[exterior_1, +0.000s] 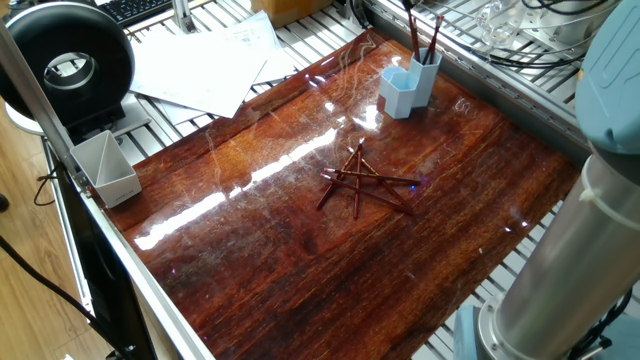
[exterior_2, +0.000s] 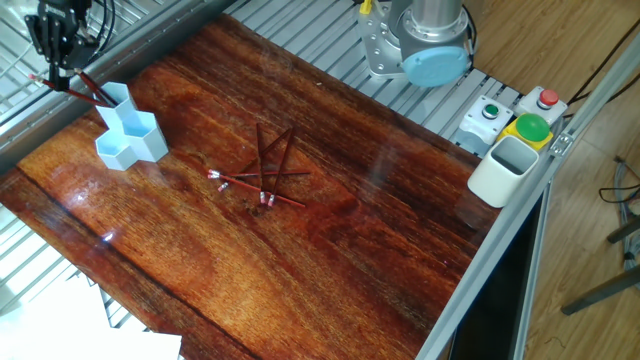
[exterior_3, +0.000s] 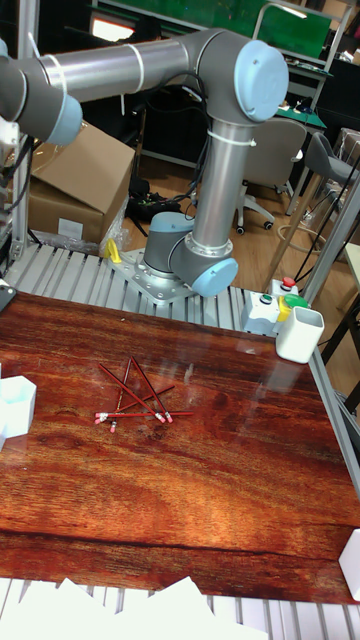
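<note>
Several dark red pencils lie crossed in a loose pile on the wooden tabletop. A pale blue holder made of joined hexagonal cups stands near the table's edge. Slim pencils lean up out of one cup; the other cups look empty. My black gripper is at the upper left of exterior view 2, over the holder's side, its tips overlapping a slanted pencil. Whether the fingers are closed around that pencil is too small to tell. Exterior views 1 and 3 do not show the gripper.
At one table edge stands a white square cup, close to a box with buttons. Another white container sits at the opposite corner. Paper sheets lie beyond the table. Much of the tabletop around the pile is bare.
</note>
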